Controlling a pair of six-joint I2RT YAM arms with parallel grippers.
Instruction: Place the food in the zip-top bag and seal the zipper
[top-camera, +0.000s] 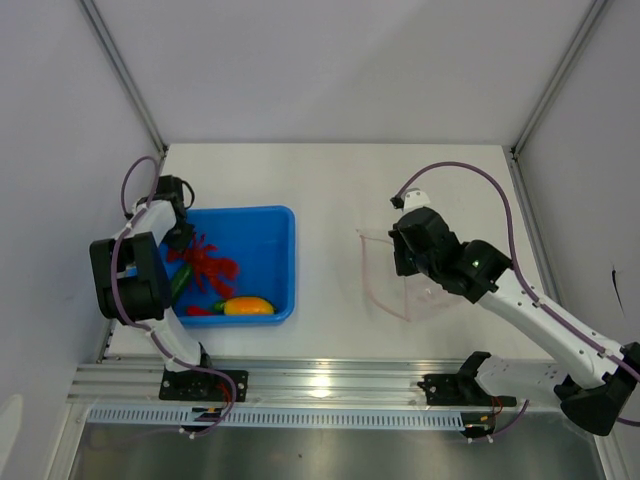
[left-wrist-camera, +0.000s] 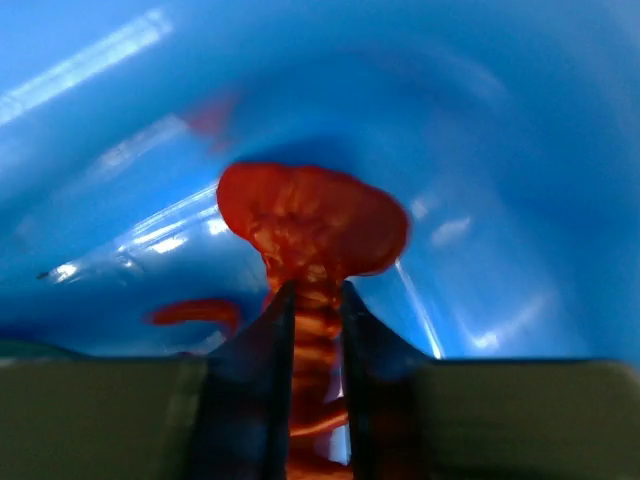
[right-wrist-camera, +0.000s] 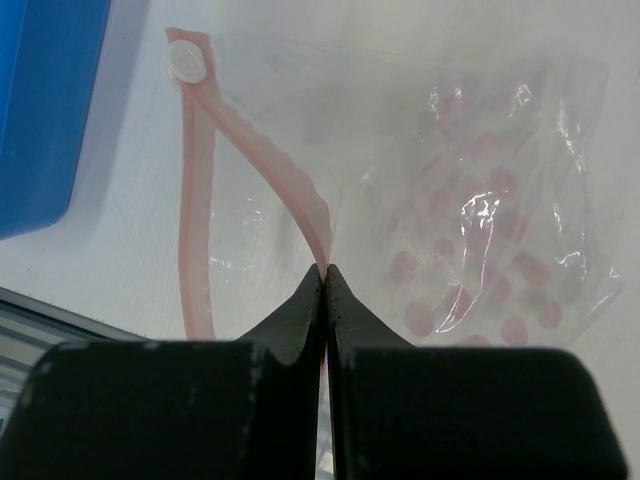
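Observation:
In the top view a red toy lobster (top-camera: 208, 266) hangs aslant over the left part of the blue tray (top-camera: 288, 262). My left gripper is shut on its narrow tail, just behind the tail fan; a finger lies along each side. The clear zip top bag (right-wrist-camera: 400, 190) lies on the table at the right, with pink zipper edges parted at its mouth. One pink edge runs into the tips of my right gripper, which is shut on it. A white slider (right-wrist-camera: 185, 62) sits at the far corner of the bag's mouth.
A dark green cucumber (top-camera: 181, 283), a small red pepper (top-camera: 198, 311) and a yellow-orange pepper (top-camera: 248, 306) lie in the tray. A second cucumber does not show now. Between tray and bag the white table (top-camera: 330, 260) is bare.

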